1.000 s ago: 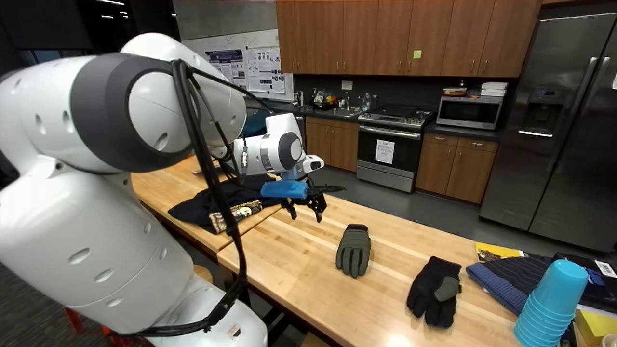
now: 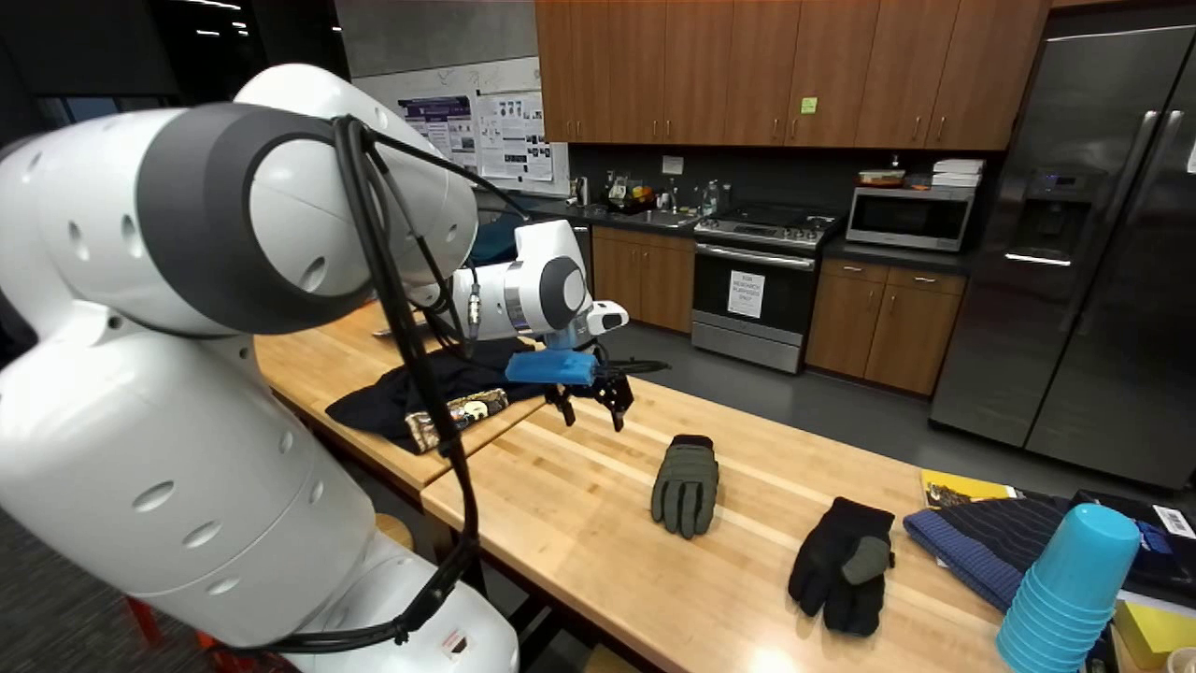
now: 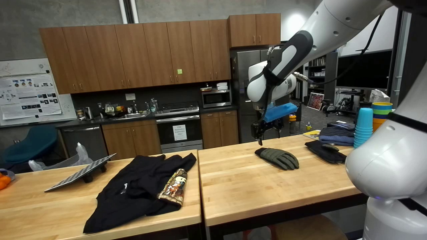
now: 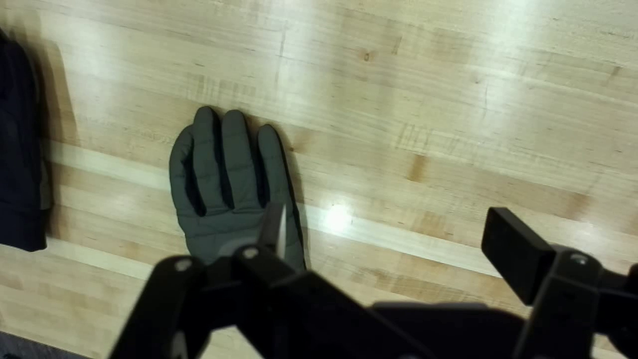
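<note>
My gripper [image 2: 593, 422] hangs above the wooden table, its two fingers wide apart with only bare air between them. In the wrist view one finger [image 4: 520, 254] is at the right, and the other overlaps the lower part of a grey-green glove [image 4: 236, 173]. That glove [image 2: 685, 487] lies flat, clear of the gripper, its fingers pointing toward the near edge in the first exterior view. Farther right rests a black glove [image 2: 846, 566] with a grey-green patch; only part of it shows at the left of the wrist view.
Black clothing [image 3: 140, 188] with a printed panel covers part of the other table. Beyond the black glove stand stacked blue cups [image 2: 1068, 594] beside a dark striped knit item [image 2: 987, 544]. The table [image 2: 561, 522] is bare in front of the grey-green glove.
</note>
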